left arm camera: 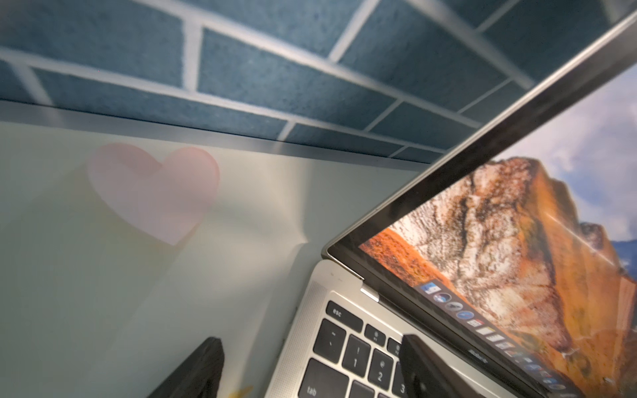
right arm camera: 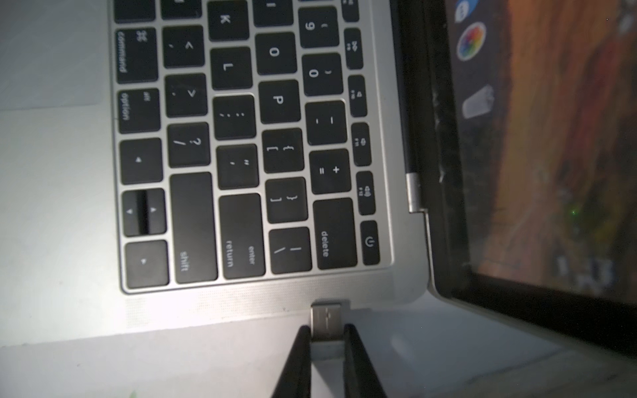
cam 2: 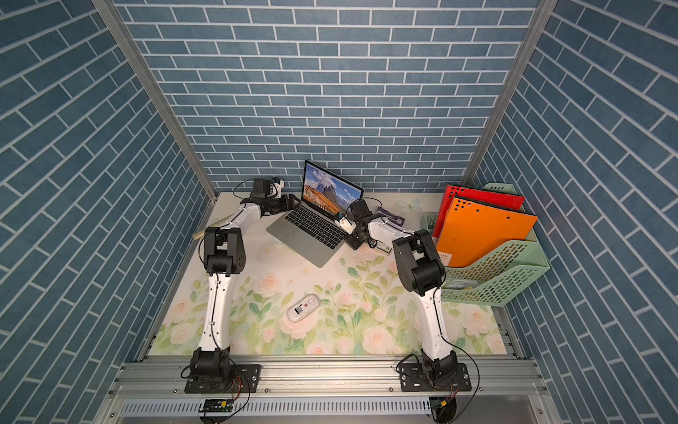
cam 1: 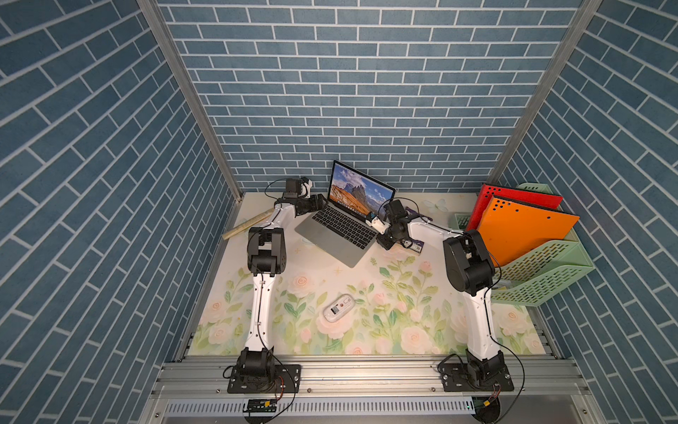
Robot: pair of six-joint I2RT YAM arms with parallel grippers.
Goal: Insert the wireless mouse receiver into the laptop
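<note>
An open silver laptop (cam 1: 335, 240) stands at the back middle, screen lit. My right gripper is shut on a small metal receiver (right arm camera: 325, 321), whose end lies at the laptop's right side edge near the hinge; whether it is in a port cannot be told. My left gripper is open at the laptop's left rear corner, above the top-left keys, nothing seen between its fingers. A white mouse (cam 1: 338, 308) lies on the front middle of the table.
Red (cam 2: 473, 194) and orange folders (cam 2: 480, 233) stand in a green holder (cam 2: 508, 275) on the right. A light wooden strip (cam 1: 243, 225) lies at the left, a pink heart (left arm camera: 156, 192) behind the laptop's left side. The front middle is mostly clear.
</note>
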